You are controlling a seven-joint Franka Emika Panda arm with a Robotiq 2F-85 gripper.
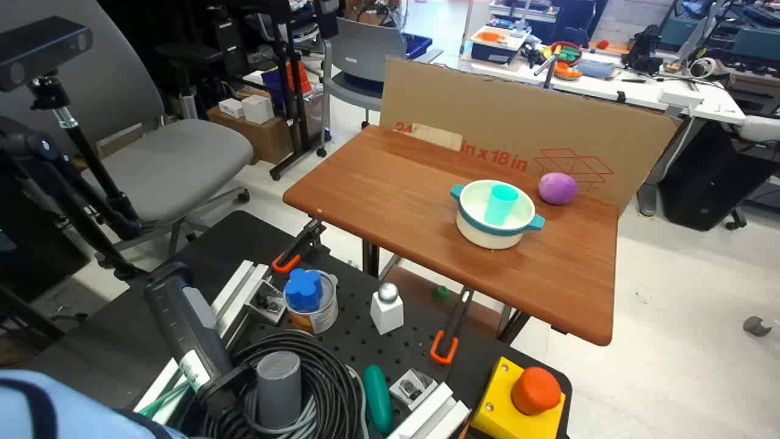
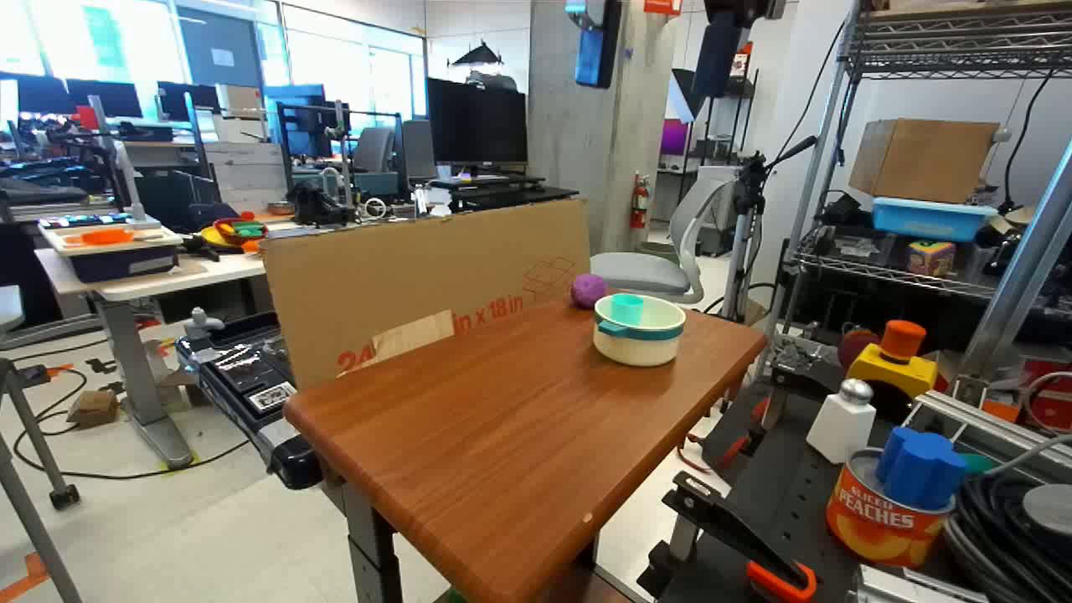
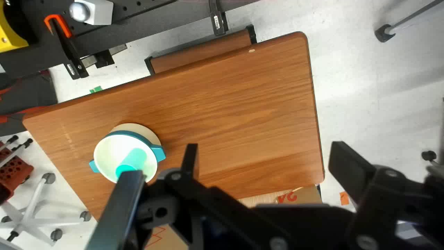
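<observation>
A white pot (image 1: 488, 233) with teal handles stands on the brown wooden table (image 1: 380, 183). Inside it a turquoise cup (image 1: 501, 204) leans against the wall. Close behind the pot, toward the cardboard, lies a purple ball (image 1: 557, 188); exterior view 2 has both the pot (image 2: 643, 345) and the ball (image 2: 589, 291). From above, the wrist view looks down on the pot (image 3: 143, 132) and cup (image 3: 133, 159) at its left; the ball cannot be seen there. My gripper is open high over the table, its fingers wide apart and empty. Exterior view 2 shows the gripper, at its top edge.
A cardboard sheet (image 1: 468, 110) stands upright along the table's far edge. On the black bench (image 1: 351, 336) beside the table are a peach can (image 2: 879, 517) with a blue piece in it, clamps, coiled cable and a yellow box with a red button (image 1: 537, 390). Much of the tabletop is clear.
</observation>
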